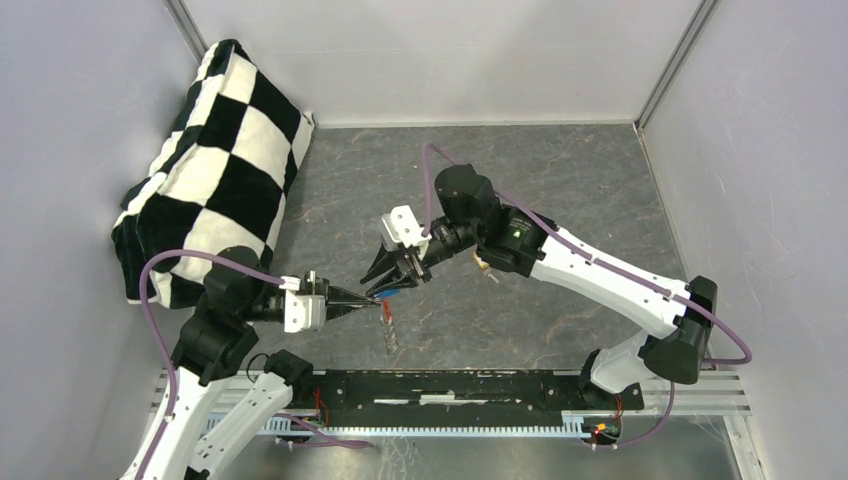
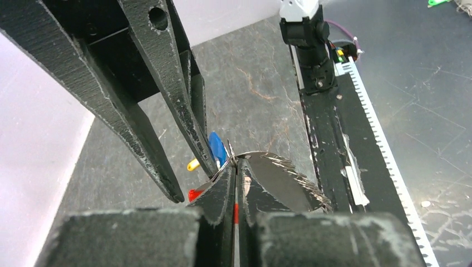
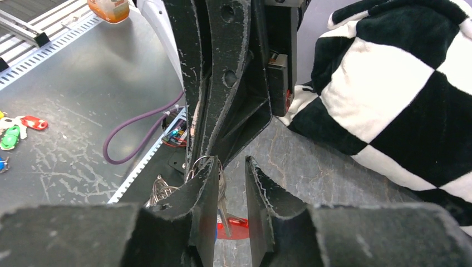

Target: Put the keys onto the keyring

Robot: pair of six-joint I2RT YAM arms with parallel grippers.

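Observation:
At the centre-left of the top view, both grippers meet above the table. My left gripper is shut on the thin metal keyring, whose loop shows by its tips in the right wrist view. From there hang a red key, a blue key and a grey chain-like strip. My right gripper stands part open right by the ring, its left finger overlapping the loop in view. Nothing clearly shows clamped between its fingers. Whether the keys are threaded on the ring cannot be told.
A small yellow key lies on the grey table to the right of the right gripper. The checkered cushion fills the left side. Beyond the rail, in the right wrist view, lie several coloured keys. The table's right half is clear beneath the arm.

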